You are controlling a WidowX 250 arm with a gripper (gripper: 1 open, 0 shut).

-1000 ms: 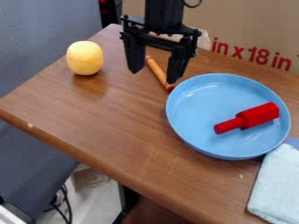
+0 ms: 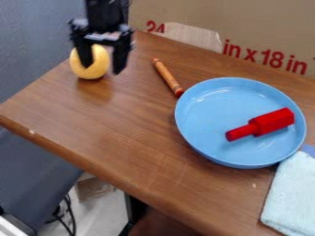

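Note:
My black gripper (image 2: 101, 53) is at the upper left, blurred, its fingers around or just in front of a yellow round object (image 2: 88, 69) on the wooden table. Whether it touches the object or is closed on it cannot be told. An orange stick (image 2: 169, 77) lies right of it. A blue plate (image 2: 215, 115) holds a red cylindrical object (image 2: 261, 124) with a narrower end.
A light cloth (image 2: 293, 194) lies at the lower right corner. A cardboard box (image 2: 246, 32) stands behind the table. The middle and lower left of the wooden table (image 2: 135, 147) are clear. The table's left edge borders a grey area.
My gripper has moved left from above the orange stick to the yellow object, which it now partly hides. The plate and red object have not moved.

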